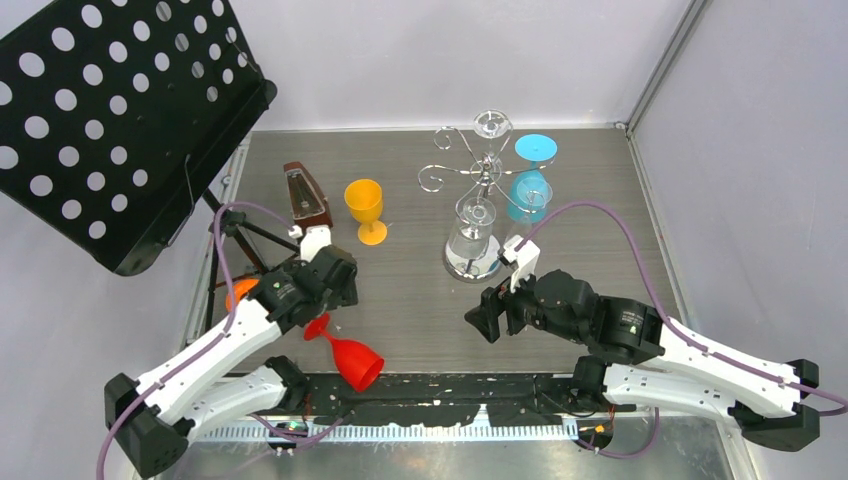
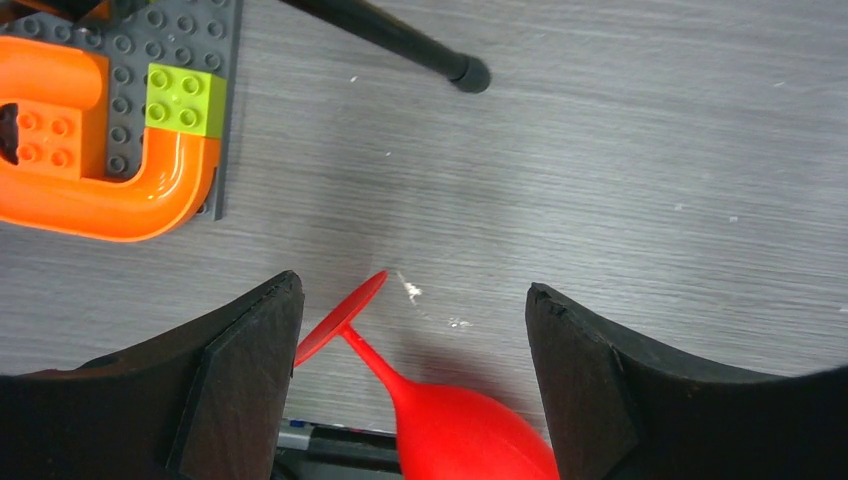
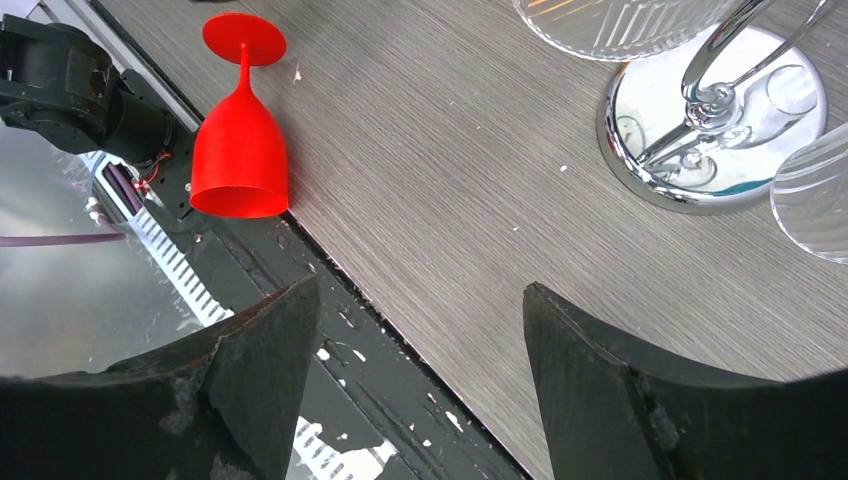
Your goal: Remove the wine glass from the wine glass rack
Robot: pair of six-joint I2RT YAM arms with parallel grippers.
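Note:
The metal glass rack [image 1: 470,266] stands right of centre, holding upside-down clear glasses [image 1: 472,222] and a blue glass [image 1: 535,148]. In the right wrist view its chrome base [image 3: 632,160] and clear glasses [image 3: 812,200] are at upper right. My right gripper [image 1: 489,312] is open and empty, left-front of the rack. My left gripper [image 1: 330,292] is open, above and behind a red wine glass [image 1: 354,362], which lies on its side at the front edge. The red glass [image 2: 460,430] shows between the fingers in the left wrist view, below them, not held.
A yellow goblet [image 1: 364,208] and a metronome [image 1: 306,196] stand at back left. A black music stand [image 1: 130,150] rises over the left side. Orange and green bricks [image 2: 185,100] lie beside it. The table's middle front is fairly clear.

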